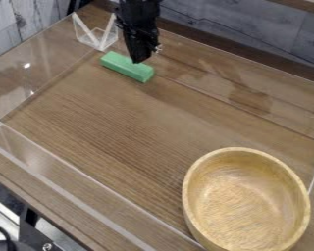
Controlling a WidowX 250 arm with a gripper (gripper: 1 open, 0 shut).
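A green rectangular block [127,68] lies on the wooden floor of the workspace, toward the upper left. My dark gripper [138,49] is at the top, above and just behind the block, apart from it. Whether its fingers are open or shut is too small to tell. A large round tan bowl [245,201] stands at the lower right.
Clear plastic pieces [91,27] are at the upper left near the edge. The middle and upper right of the wooden surface are clear. Dark walls border the back, and cables show at the lower left corner.
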